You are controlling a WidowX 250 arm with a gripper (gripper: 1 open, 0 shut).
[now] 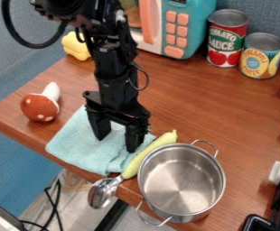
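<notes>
My black gripper is low over a folded light-blue cloth near the table's front left edge, its fingers down at the cloth. Whether they are open or closed on it is hard to tell. A metal scoop's yellow handle lies along the cloth's right side, beside a steel pot with two handles. The metal scoop sticks out at the front edge, left of the pot.
A red-and-white mushroom toy sits at the left, a yellow duck behind. A teal microwave toy, tomato can and second can stand at the back. A black appliance borders the right; the middle right is clear.
</notes>
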